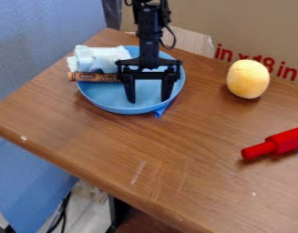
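My black gripper (pixel 148 86) is lowered over a blue plate (pixel 111 98) near the back left of the table, its two fingers apart and reaching down into the plate. Nothing clear shows between them. A white-and-pale-blue cloth (pixel 95 56) and a brown cylindrical item (pixel 93 76) lie at the plate's left side. A thin blue item pokes out by the plate's lower right, largely hidden.
A yellow rounded object (pixel 247 79) stands to the right. A red rolling-pin-like object (pixel 279 143) lies at the right edge. The front of the wooden table (pixel 151 173) is clear. A cardboard board backs the table.
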